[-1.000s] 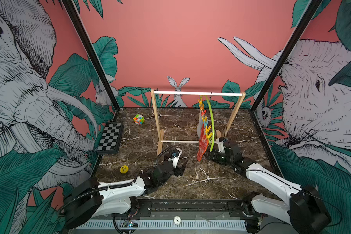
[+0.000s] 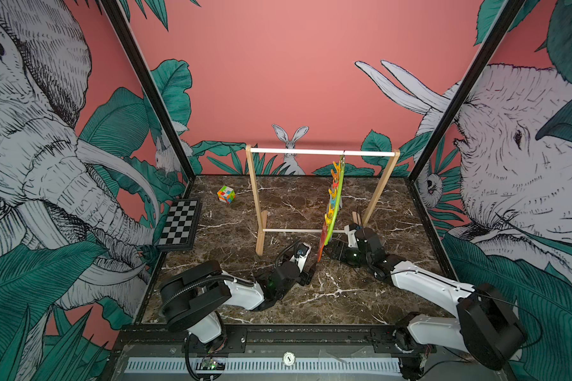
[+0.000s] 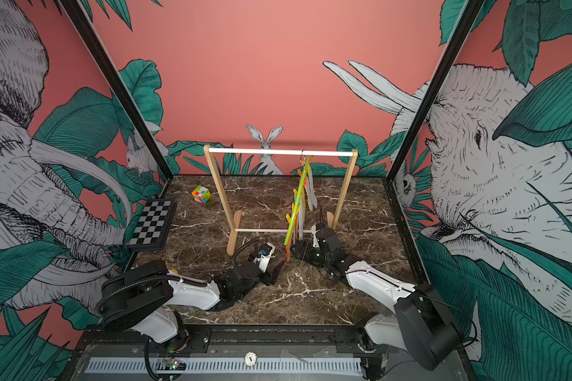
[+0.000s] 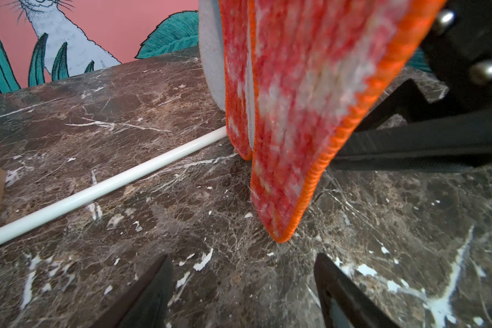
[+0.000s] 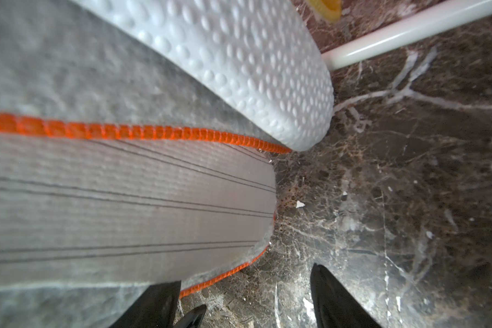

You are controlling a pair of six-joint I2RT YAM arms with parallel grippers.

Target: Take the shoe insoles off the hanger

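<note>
Insoles hang in a row of coloured clips on a green hanger (image 2: pixel 338 190) from the rack's top bar (image 2: pixel 298 151). In the left wrist view, a red-and-white insole with orange stitching (image 4: pixel 306 120) hangs above and ahead of my left gripper, whose fingers stand apart with nothing visible between them. My right gripper stands part open beside the insoles; its wrist view shows grey backs, orange edging and a white dotted insole (image 5: pixel 273 82) close ahead and above.
The rack's lower rod (image 4: pixel 93 194) runs behind the insoles. A colourful cube (image 2: pixel 225 193) and a chessboard (image 2: pixel 178 222) sit at the left. The front middle of the marble table is mostly clear; the left arm covers its left front.
My left gripper has moved right toward the insoles, its arm swinging over the yellow disc. The right arm shifted slightly left, and the hanger's lower end swung left.
</note>
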